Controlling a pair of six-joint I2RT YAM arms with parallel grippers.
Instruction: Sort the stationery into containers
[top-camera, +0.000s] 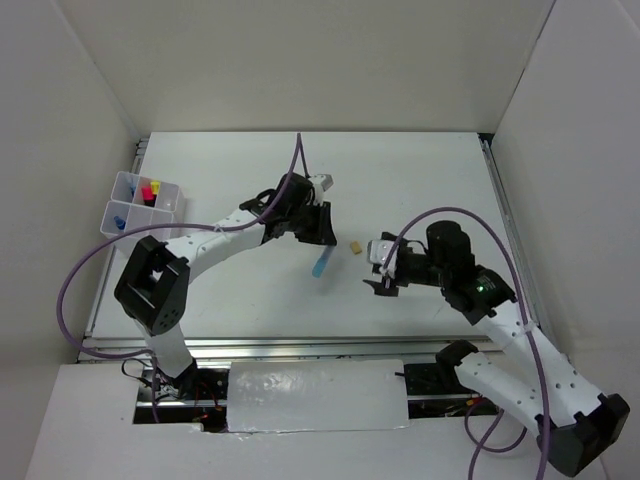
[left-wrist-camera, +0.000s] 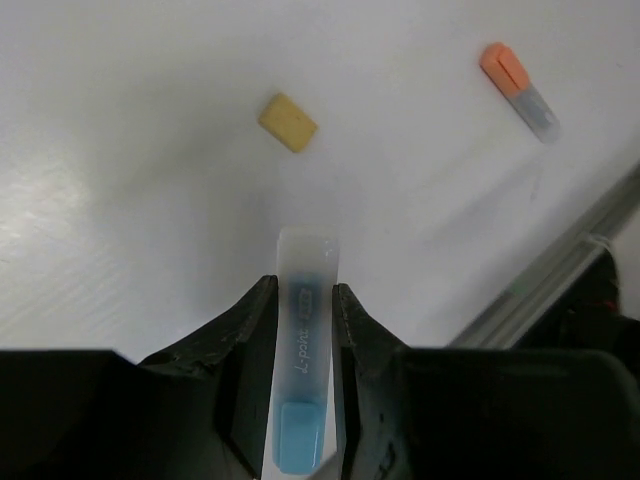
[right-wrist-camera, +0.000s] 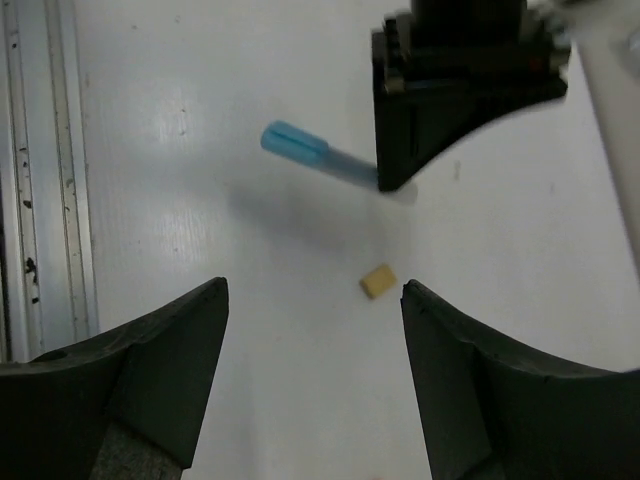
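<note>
A clear blue-capped highlighter or marker is between the fingers of my left gripper, which is raised over the table; it shows also in the top view (top-camera: 321, 262) and right wrist view (right-wrist-camera: 296, 143). A small yellow block (left-wrist-camera: 288, 122) lies beyond it. An orange-capped item (left-wrist-camera: 519, 90) lies farther right in the left wrist view. My right gripper has its fingers apart with nothing between them, right of the yellow block in the top view. A clear multi-compartment container (top-camera: 119, 232) holding colourful items stands at the left.
The back and front-left of the white table are clear. A metal rail (top-camera: 280, 348) runs along the front edge. Purple cables loop over both arms.
</note>
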